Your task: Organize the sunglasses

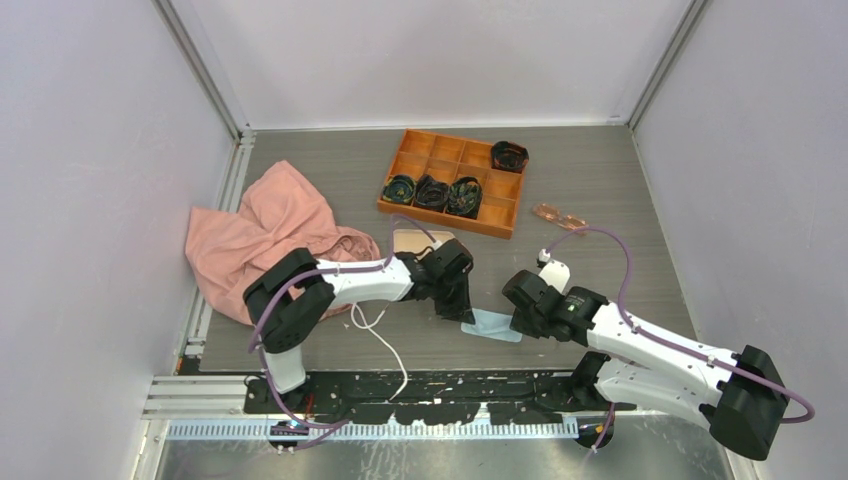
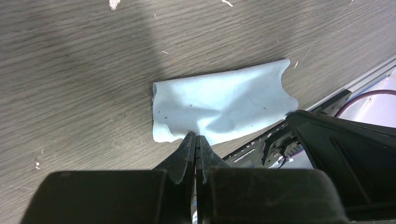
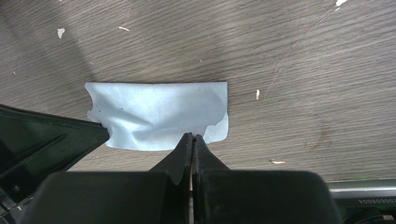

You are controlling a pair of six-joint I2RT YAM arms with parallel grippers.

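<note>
Clear brownish sunglasses lie on the table to the right of the orange compartment box. A light blue cloth hangs from my two grippers' tips over the table's front. At its left end, my left gripper is shut, its tips pinching the cloth's near edge. My right gripper is shut on the near edge at the cloth's other end, where the fabric meets the tips. Both wrist views show the cloth's upper side smooth, with a small fold near each tip.
Several dark rolled items sit in the box, the rest of its cells empty. A pink cloth lies heaped at left, with a white cable near the left arm. A beige flat item is partly behind that arm.
</note>
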